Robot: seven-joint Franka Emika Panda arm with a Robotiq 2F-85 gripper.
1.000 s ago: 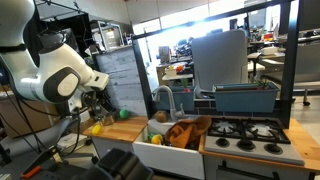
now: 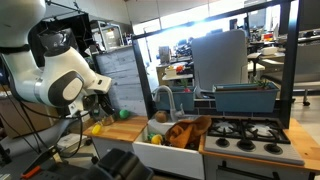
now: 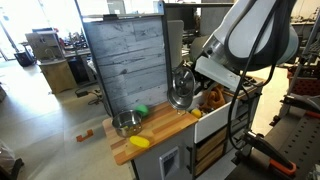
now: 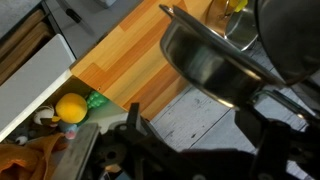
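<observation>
My gripper is open, its black fingers (image 4: pixel 133 122) spread at the bottom of the wrist view. Just beyond them is a shiny metal pan or lid (image 4: pixel 215 62), tilted, with its rim across the view; contact with the fingers cannot be made out. Exterior view 2 shows a round metal lid-like piece (image 3: pixel 182 88) standing on edge close to the arm. A silver pot (image 3: pixel 127 120) rests on the wooden counter, with a yellow item (image 3: pixel 140 142) in front and a green one (image 3: pixel 143 109) behind. In exterior view 1 the gripper (image 2: pixel 102 105) hangs above the counter's left end.
The sink (image 2: pixel 172 155) holds orange-brown and yellow things, with a faucet (image 2: pixel 170 100) behind it. A stove (image 2: pixel 248 137) lies to its right. The grey backsplash (image 3: pixel 135 65) rises close behind the counter, and bare wood (image 4: pixel 125 55) shows between sink and pot.
Over the last second my arm has shifted slightly, with the gripper a little lower and to the right in exterior view 1. The objects on the counter look unmoved.
</observation>
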